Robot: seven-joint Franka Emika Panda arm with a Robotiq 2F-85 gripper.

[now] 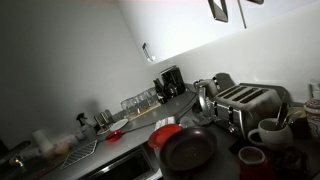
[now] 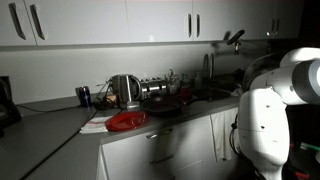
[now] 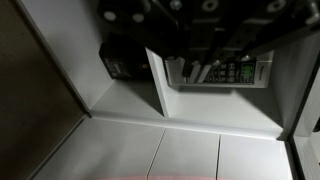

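In the wrist view my gripper reaches down from the top edge, its two narrow fingertips close together. It is shut, and nothing shows between the fingers. Behind it, a light-coloured device with a keypad [image 3: 246,72] sits inside a white compartment. A dark box [image 3: 122,58] stands in the compartment to its left. The white arm [image 2: 275,120] fills the right side of exterior view 2; its gripper cannot be made out there.
On the counter are a black pan [image 1: 189,149], a red plate [image 2: 125,121], a toaster [image 1: 244,107], a white mug [image 1: 270,133] and a red cup [image 1: 253,160]. White cupboards [image 2: 120,22] hang above. Pale panels [image 3: 185,150] lie below the compartments.
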